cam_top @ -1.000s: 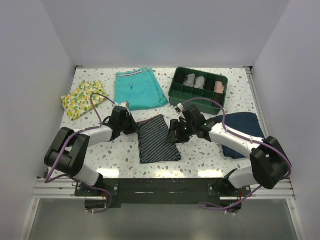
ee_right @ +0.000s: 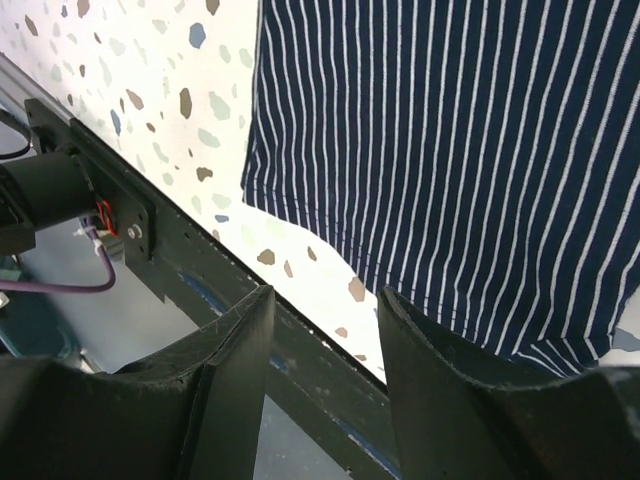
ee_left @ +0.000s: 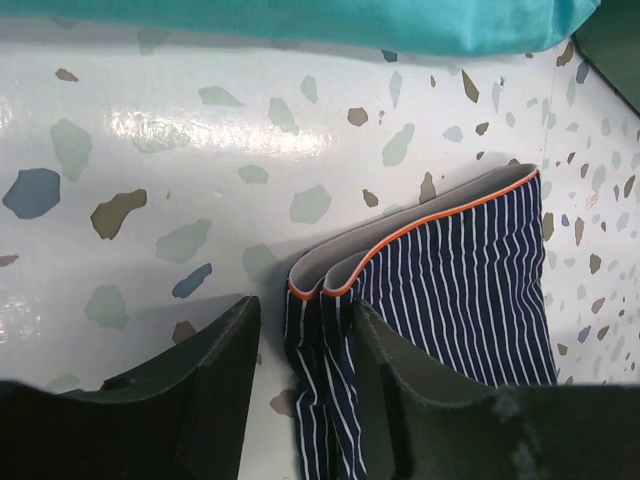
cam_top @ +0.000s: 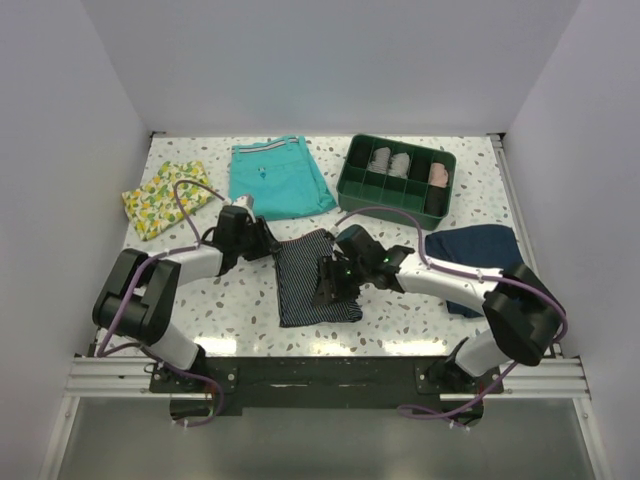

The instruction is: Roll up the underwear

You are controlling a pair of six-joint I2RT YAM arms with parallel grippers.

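Observation:
The navy striped underwear [cam_top: 300, 290] lies flat mid-table, its left edge doubled over in a narrow fold near the orange-trimmed waistband [ee_left: 440, 216]. My left gripper [cam_top: 268, 248] is at that upper-left corner; in the left wrist view its part-open fingers [ee_left: 290, 340] stand around or just over the folded corner, contact unclear. My right gripper hangs part open over the lower part of the underwear, with nothing held between its fingers.
A teal shirt [cam_top: 278, 182] and yellow patterned cloth [cam_top: 165, 198] lie behind on the left. A green divided box [cam_top: 398, 200] stands at the back; a navy cloth [cam_top: 478, 255] lies at right. The table's front edge is close below.
My right gripper has moved left and toward the front, over the underwear. My left gripper has shifted slightly left. The underwear looks about the same.

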